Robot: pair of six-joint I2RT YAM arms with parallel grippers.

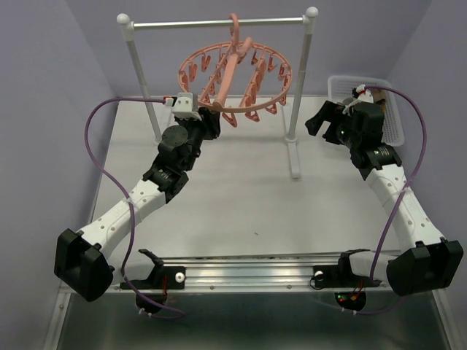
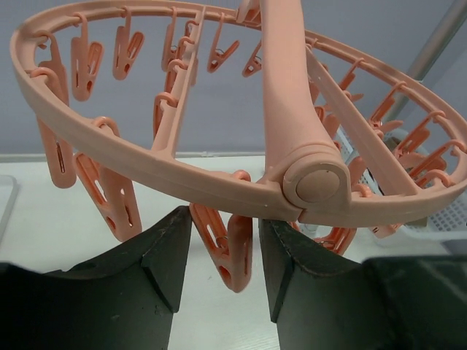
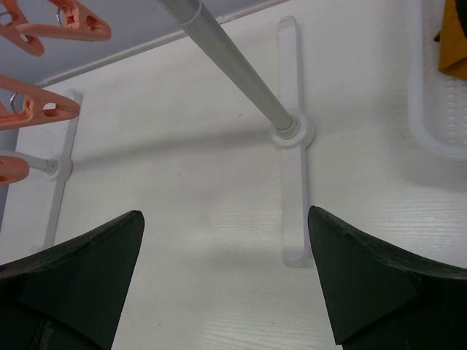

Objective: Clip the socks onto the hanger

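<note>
The pink round hanger (image 1: 286,75) hangs by its hook from the white rail, with several clips around its ring. At the ring's front left, my left gripper (image 1: 212,124) is partly open. In the left wrist view, its fingers (image 2: 169,251) stand on either side of one pink clip (image 2: 235,266), with a small gap seeming to remain. No sock shows on the clips in view. My right gripper is wide open and empty, right of the rack. Mustard cloth (image 3: 454,45), perhaps a sock, lies in the white basket (image 3: 419,109).
The rack's right post (image 1: 299,80) and its foot (image 1: 293,157) stand between hanger and right gripper. The white basket (image 1: 396,124) sits at the back right, partly behind the right arm. The table's middle (image 1: 233,197) is clear.
</note>
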